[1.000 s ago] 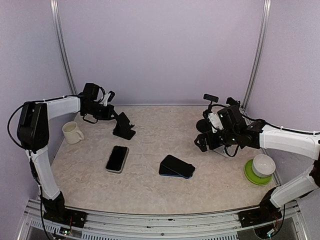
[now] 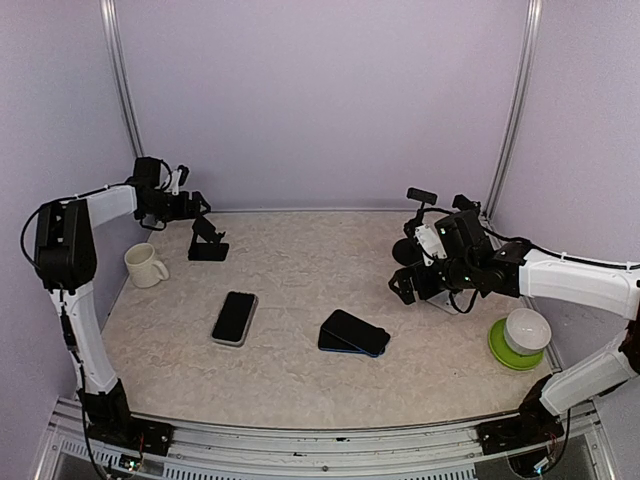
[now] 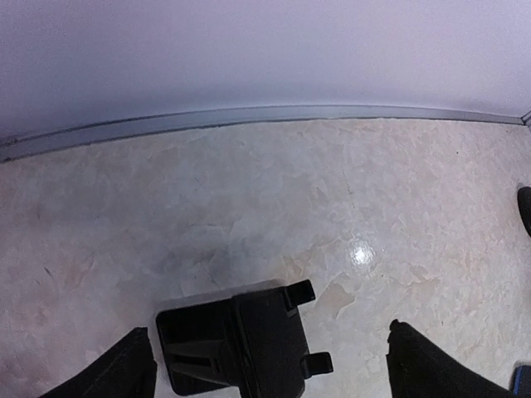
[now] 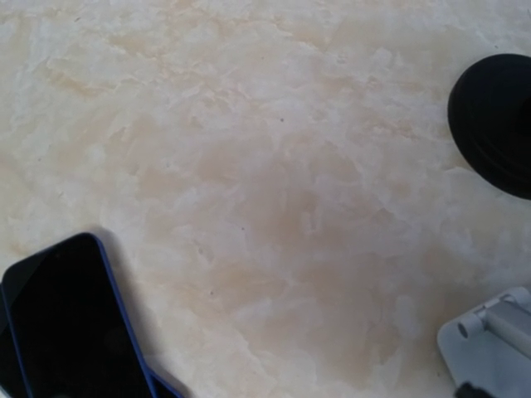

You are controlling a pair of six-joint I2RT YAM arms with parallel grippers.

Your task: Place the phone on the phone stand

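Observation:
A black phone stand (image 2: 208, 247) stands at the back left; the left wrist view shows it (image 3: 270, 340) below my left gripper (image 2: 195, 205), whose fingers are apart with nothing between them. A phone in a light case (image 2: 234, 318) lies front left. Two stacked dark phones (image 2: 353, 334) lie at front centre, also in the right wrist view (image 4: 75, 323). My right gripper (image 2: 405, 285) stands open over the right side, empty.
A white mug (image 2: 145, 266) is left. Black stands (image 2: 406, 250) and a pale stand (image 4: 481, 356) are at the right, behind a bowl (image 2: 527, 330) on a green plate. The middle is clear.
The black stand has shifted left and back. My left gripper moved left along with it and now sits above it with fingers apart. The right arm is unchanged.

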